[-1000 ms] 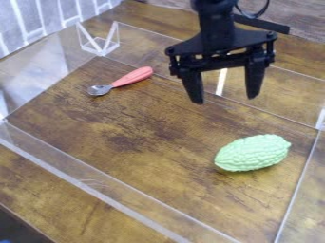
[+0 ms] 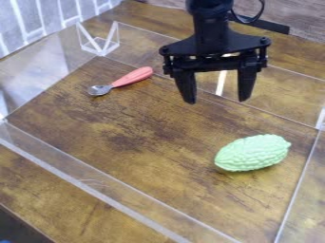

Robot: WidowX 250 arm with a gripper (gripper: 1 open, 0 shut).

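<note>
My black gripper [image 2: 216, 93] hangs over the back right part of the wooden surface, its fingers apart and empty. A pale green bumpy bitter melon [image 2: 252, 153] lies at the right, below and in front of the gripper. A spoon with a pink handle [image 2: 132, 77] and a metal head lies to the left of the gripper, toward the back.
A clear plastic border [image 2: 19, 142] runs around the wooden surface [image 2: 127, 152]. A small white frame-like piece [image 2: 99, 45] stands at the back left, near white bars. The middle and front left of the surface are clear.
The gripper has shifted very slightly to the left over the last second. The melon and the spoon have not moved.
</note>
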